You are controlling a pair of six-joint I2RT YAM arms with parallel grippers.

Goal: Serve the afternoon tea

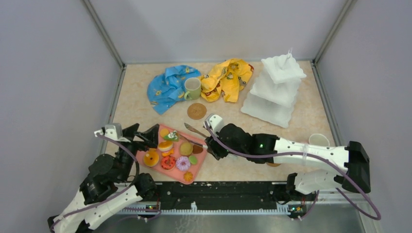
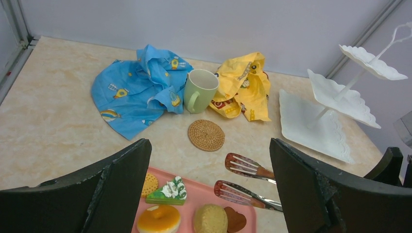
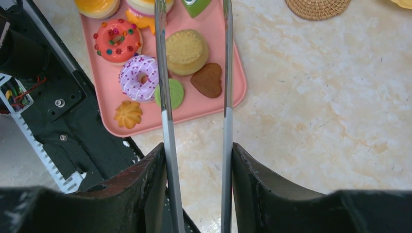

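My right gripper is shut on metal tongs (image 3: pixel 167 114) with brown tips. In the left wrist view the tong tips (image 2: pixel 238 193) stand apart with no food between them, near the upper right side of the pink tray (image 2: pixel 245 221). On that tray lie a round tan bun (image 3: pixel 187 52), a brown heart cookie (image 3: pixel 208 80), a purple donut (image 3: pixel 139 77), a red donut (image 3: pixel 116 41) and other pieces. Left of the tray, my left gripper is open and empty. A white three-tier stand (image 1: pixel 272 92) holds nothing visible.
A green mug (image 1: pixel 193 87) stands between a blue cloth (image 1: pixel 167 87) and a yellow cloth (image 1: pixel 233 80). In front of it lies a woven coaster (image 1: pixel 197 111). A pale cup (image 1: pixel 318 140) sits by the right arm. Bare table separates tray and stand.
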